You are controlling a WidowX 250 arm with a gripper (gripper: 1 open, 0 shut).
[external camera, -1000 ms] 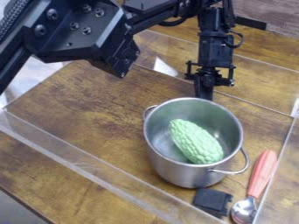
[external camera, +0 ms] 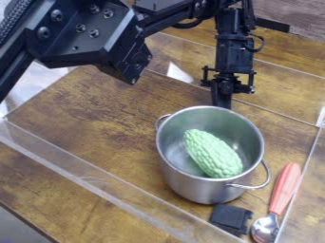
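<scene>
The black gripper of the arm points down at the wooden surface just behind a steel pot, its fingers shut, with nothing visible between them. In the pot lies a pale green, bumpy vegetable-like object, corn or bitter melon in shape. The fingertips are small and dark in this view.
Right of the pot lies an ice-cream scoop with an orange-red handle, and in front of the pot a small black block. The wooden surface is clear on the left, within pale borders. The arm spans the top left.
</scene>
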